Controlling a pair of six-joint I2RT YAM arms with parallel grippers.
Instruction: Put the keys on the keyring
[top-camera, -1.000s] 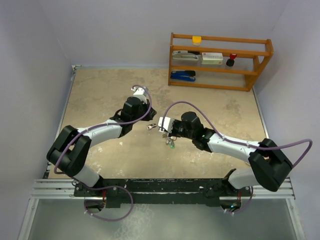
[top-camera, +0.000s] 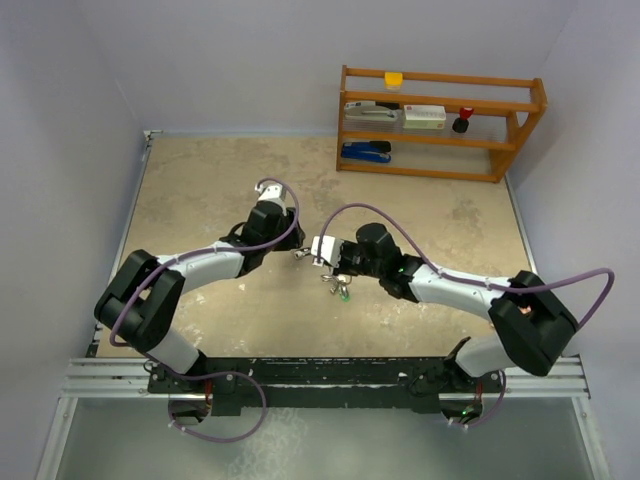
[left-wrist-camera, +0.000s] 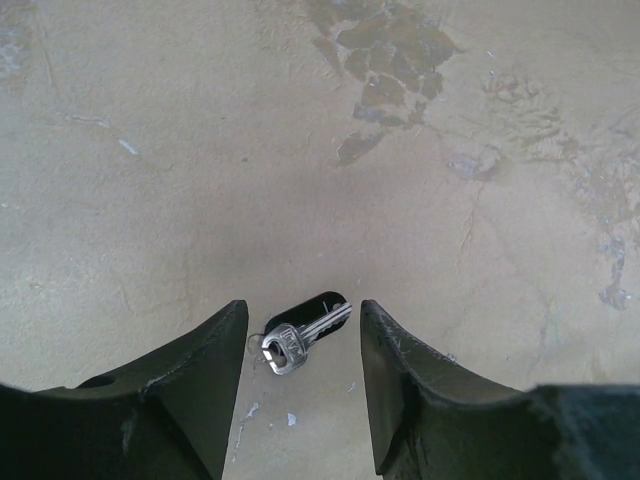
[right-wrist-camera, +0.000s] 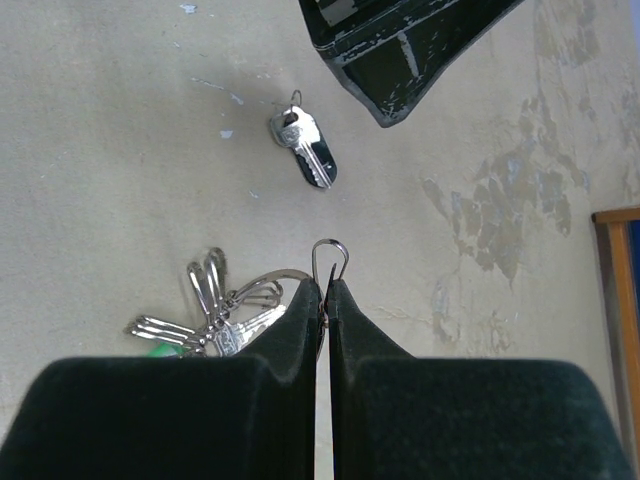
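A single loose key with a dark oval tag (left-wrist-camera: 308, 328) lies on the table, apart from the bunch. In the left wrist view it shows between and beyond the fingertips of my left gripper, which is open above it and holds nothing. My right gripper is shut on the thin wire keyring (right-wrist-camera: 331, 243); a bent loop of the wire sticks out past the fingertips. From there the wire runs left to a bunch of silver keys (right-wrist-camera: 222, 318) resting on the table. The lone key (right-wrist-camera: 300, 140) also appears above the right fingertips, clear of the wire.
A green piece (top-camera: 344, 295) lies with the bunch. At the back right stands a wooden shelf (top-camera: 440, 138) holding a blue stapler (top-camera: 367, 152) and other small items. My two grippers are close together mid-table. Bare table lies behind them.
My left gripper has come forward a little, nearer the loose key. The right gripper has shifted slightly left with the wire. The loose key appears to lie where it was.
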